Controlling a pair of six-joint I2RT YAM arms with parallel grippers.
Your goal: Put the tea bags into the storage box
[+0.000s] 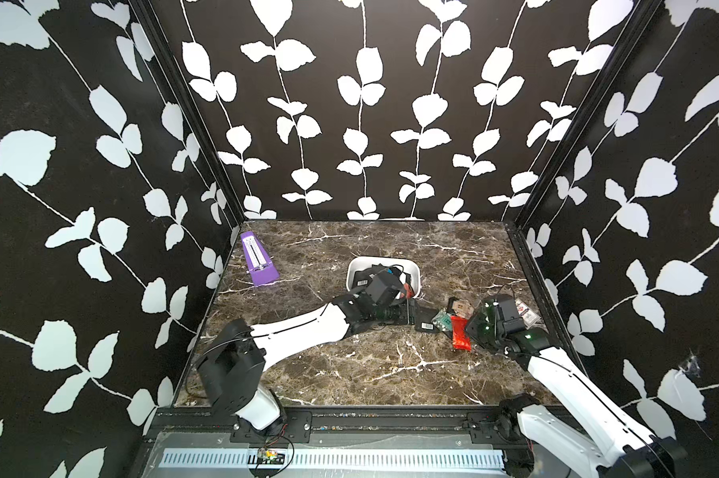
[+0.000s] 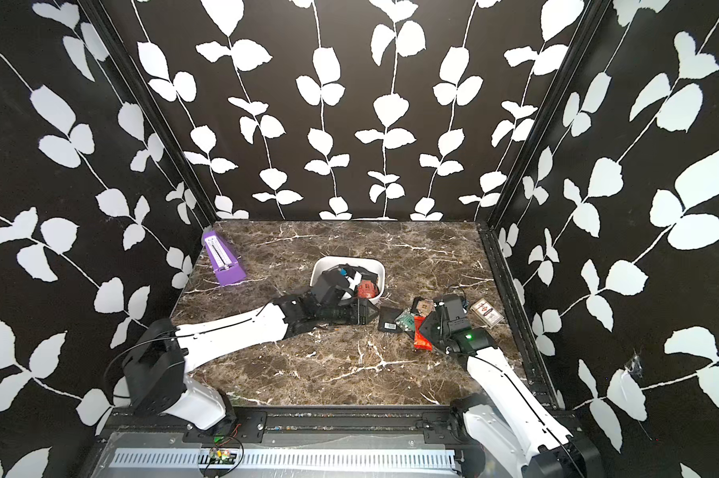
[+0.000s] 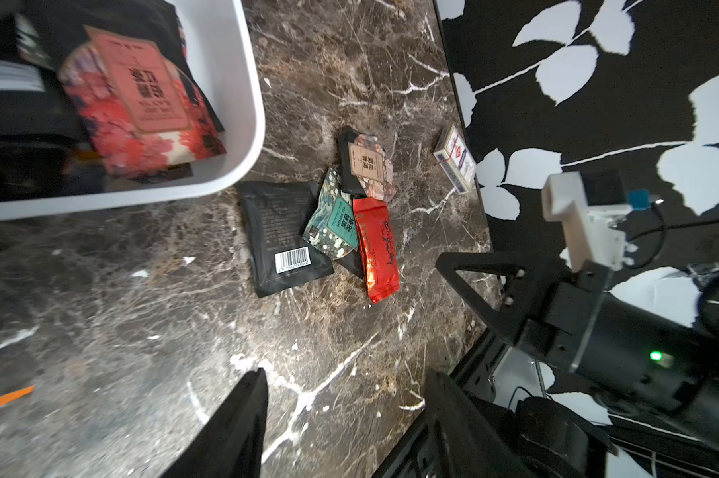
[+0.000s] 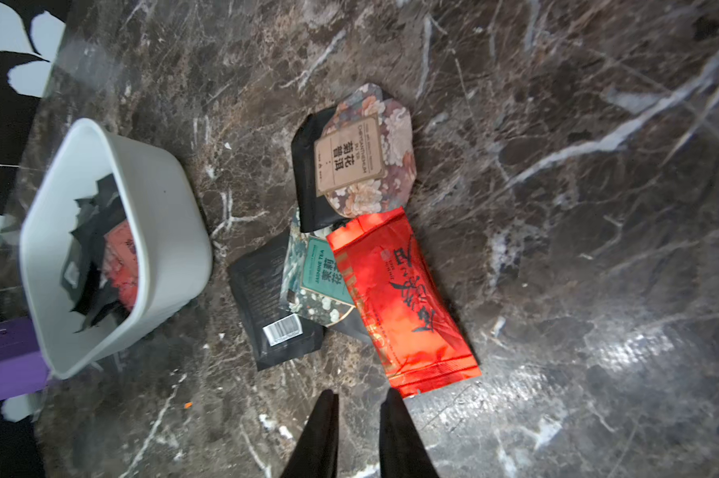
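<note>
Loose tea bags lie together on the marble table: a red packet [image 4: 407, 302], a green jasmine one [image 4: 315, 275], a floral one with a beige label [image 4: 359, 155] and a black one with a barcode [image 4: 268, 310]. The red packet overlaps the green one. To their left stands the white storage box [image 4: 172, 215], with several packets inside, including a pink floral one [image 3: 148, 95]. My left gripper is open beside the box, nothing between its fingers. Over the table near the red packet, my right gripper is shut, its fingers empty.
A small card box [image 2: 487, 312] lies near the right wall. On the far left stands a purple object [image 1: 259, 259]. An orange scrap [image 3: 11, 397] is on the table. The table's back right and front middle are clear.
</note>
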